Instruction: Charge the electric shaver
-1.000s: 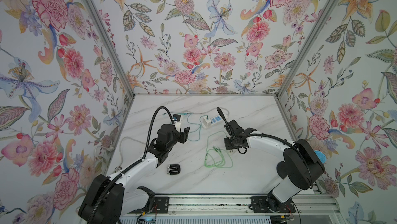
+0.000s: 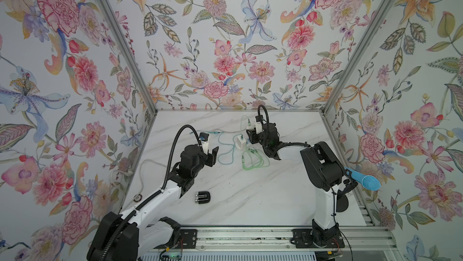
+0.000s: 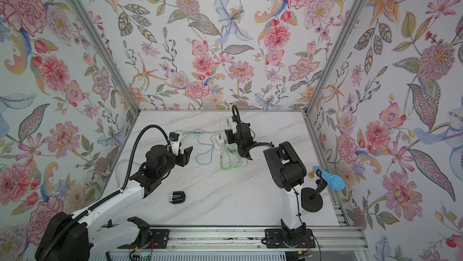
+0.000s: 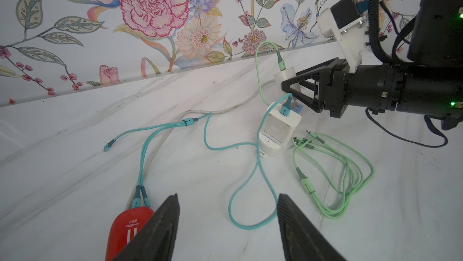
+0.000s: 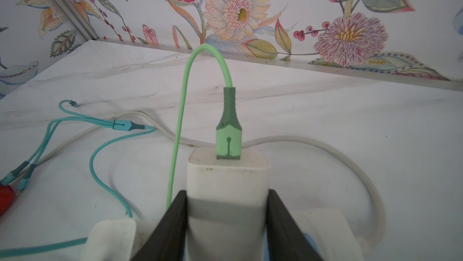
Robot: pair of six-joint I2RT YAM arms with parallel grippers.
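My right gripper is closed around a white charger, its fingers against both sides. A green plug sits in the charger's top, its cable arching over. The charger is over or on the power strip; contact between them is hidden. Another white charger with a teal plug stands at the strip's near end. My left gripper is open and empty above the table. A black rounded object with silvery bars at one end lies nearer the front; I cannot tell if it is the shaver.
A red rounded object joins teal cables at the left. The rest of the green cable lies coiled before the strip. The strip's grey cord loops behind. Open table lies in front; a blue-headed stand occupies the right front.
My right gripper has gone from the table's middle to the power strip, and the green cable has moved with it. The left arm has barely moved.
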